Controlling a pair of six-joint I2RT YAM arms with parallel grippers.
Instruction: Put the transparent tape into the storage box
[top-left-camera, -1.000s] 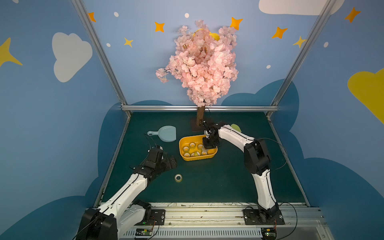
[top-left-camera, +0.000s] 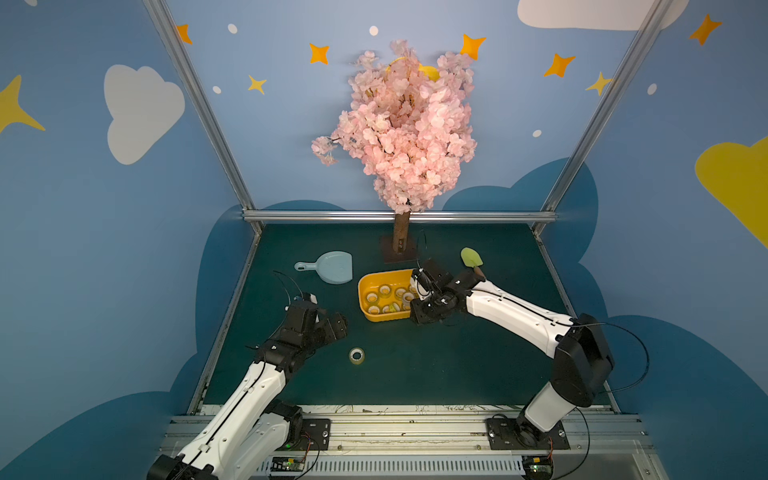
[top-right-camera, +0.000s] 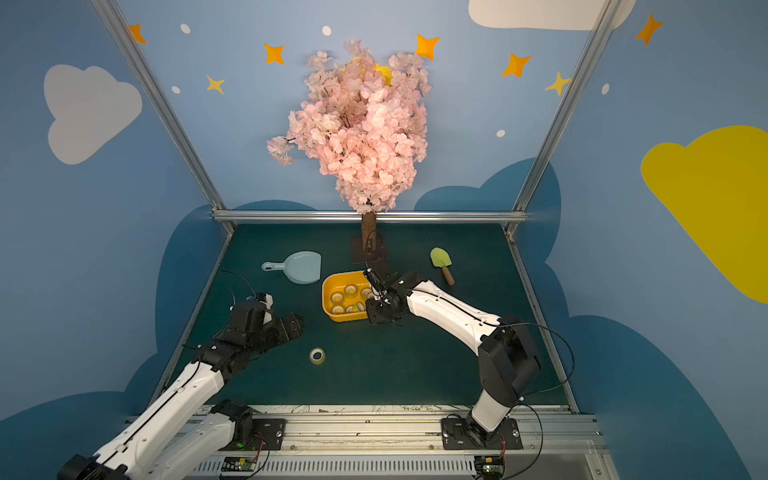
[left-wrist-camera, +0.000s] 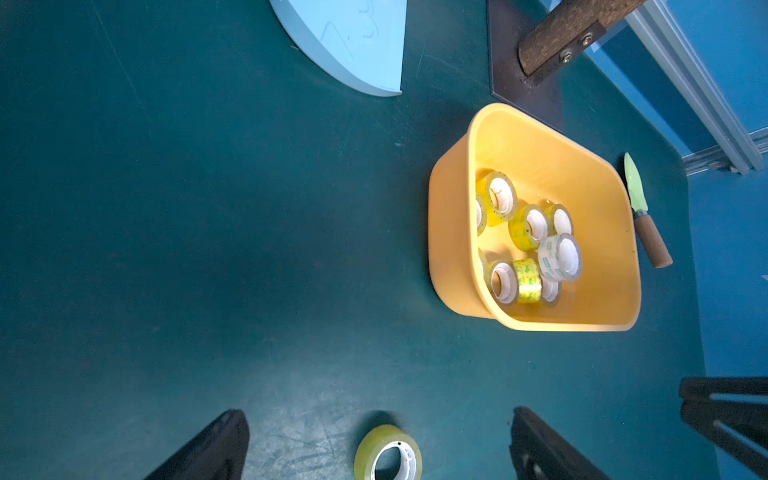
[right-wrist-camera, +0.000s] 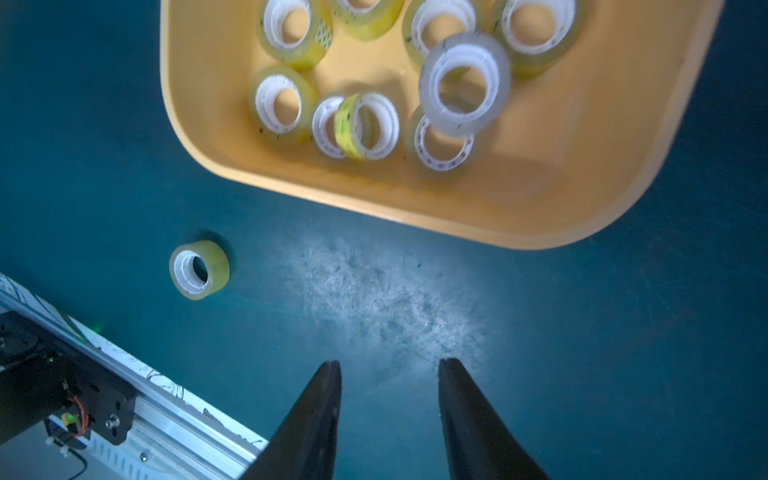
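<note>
A lone tape roll lies on the green table in front of the yellow storage box; the left wrist view shows it as yellowish transparent tape at the bottom. The box holds several tape rolls. My left gripper is open, above and behind that lone roll, with its fingertips apart. My right gripper is at the box's right front in the top views; its fingers stand apart over bare table, with nothing between them.
A blue dustpan lies back left and a green trowel back right. A blossom tree stands behind the box. Bare table surrounds the lone roll and extends to the front rail.
My right arm has moved right and toward the front, off the box's right part. My left arm has shifted slightly left. The lone roll has not moved.
</note>
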